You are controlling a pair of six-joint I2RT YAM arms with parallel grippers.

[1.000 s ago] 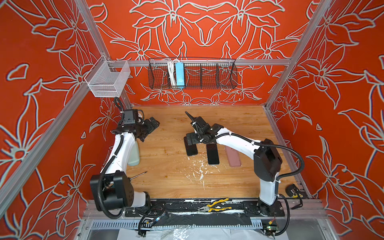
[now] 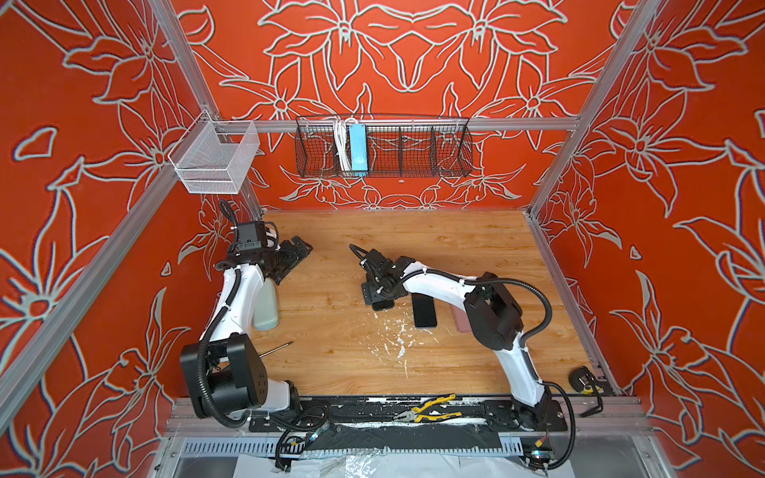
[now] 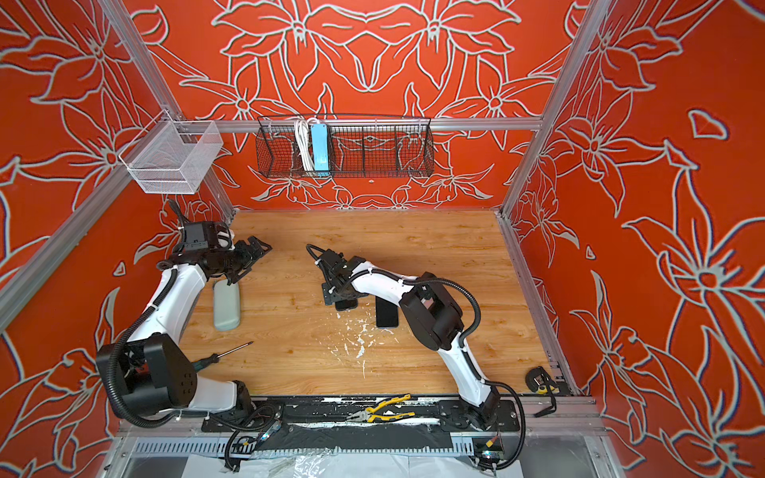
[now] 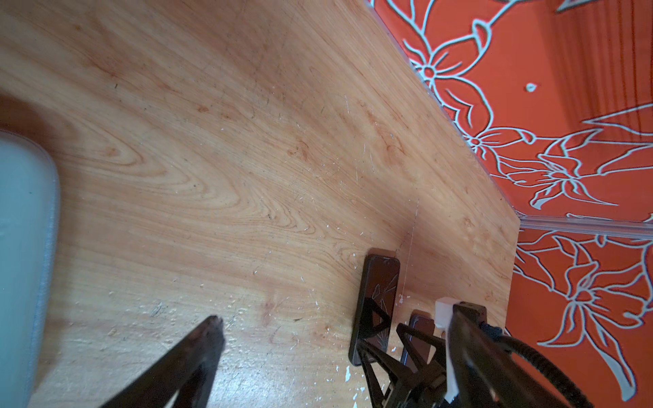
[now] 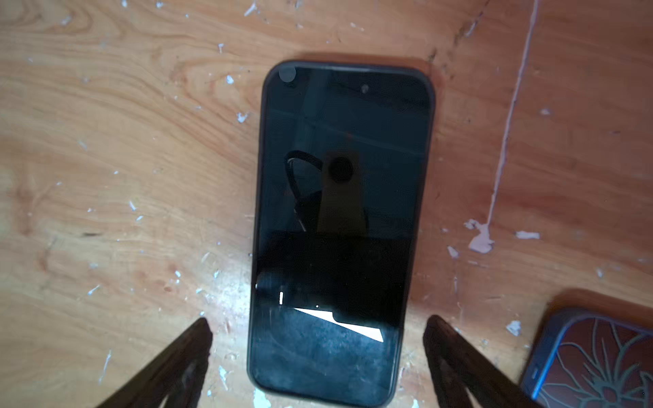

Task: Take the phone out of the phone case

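A black phone in a dark case lies screen up on the table, with my right gripper open just above it, fingers on either side of its lower half, nothing held. Another dark phone lies to its right; in the right wrist view its screen reflects the patterned wall. A pink case is partly behind the right arm. My left gripper hangs open over the left side of the table, empty.
A pale green object lies under the left arm, with a screwdriver in front. Pliers rest on the front rail. Baskets hang at the back. The table's back is clear.
My right gripper has moved toward the front-left over the leftmost phone, now covering most of it in the top left view. My left gripper has shifted slightly left.
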